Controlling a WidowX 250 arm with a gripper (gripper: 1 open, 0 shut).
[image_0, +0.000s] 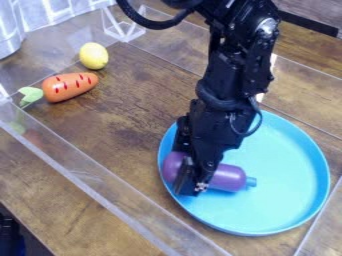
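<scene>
A purple eggplant-like toy (226, 177) with a blue tip lies in the light blue plate (278, 201), in the lower middle of the camera view. My black gripper (190, 172) reaches down over the toy's left end, at the plate's left side, and is shut on it. The fingers partly hide that end of the toy.
An orange carrot toy (67, 87) with a green top and a yellow egg-shaped toy (94, 55) lie at the upper left. Clear plastic strips cross the wooden table (114, 140) near its left and lower edges. The table's middle left is clear.
</scene>
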